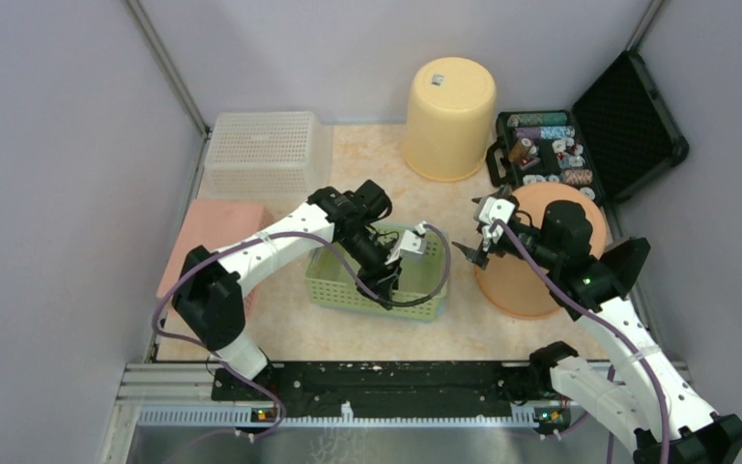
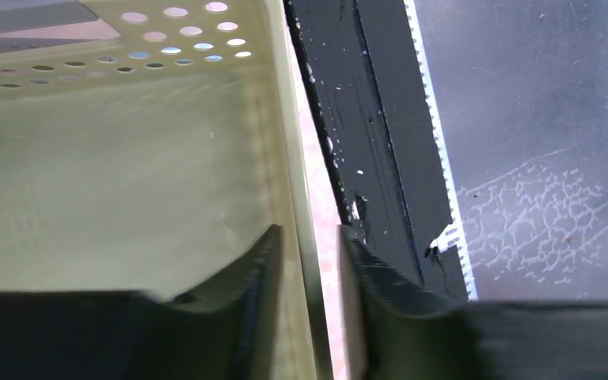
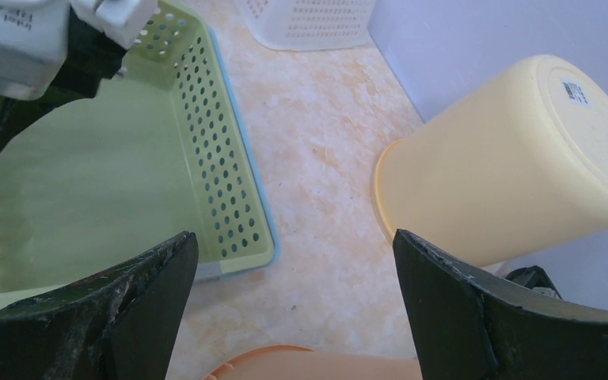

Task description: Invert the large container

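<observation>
The large green container, a basket with perforated walls, stands upright and empty at the table's middle, its open side up. At its front wall is my left gripper. In the left wrist view the container's rim runs between the parted fingers, one inside the wall and one outside, with a gap still showing. My right gripper hangs open and empty to the right of the container. The right wrist view shows the container's inside and its near right corner, clear of the right fingers.
A yellow bucket stands inverted at the back, beside a black case of spools. Back left is a white basket, with a pink one before it. An orange bucket stands inverted under the right arm.
</observation>
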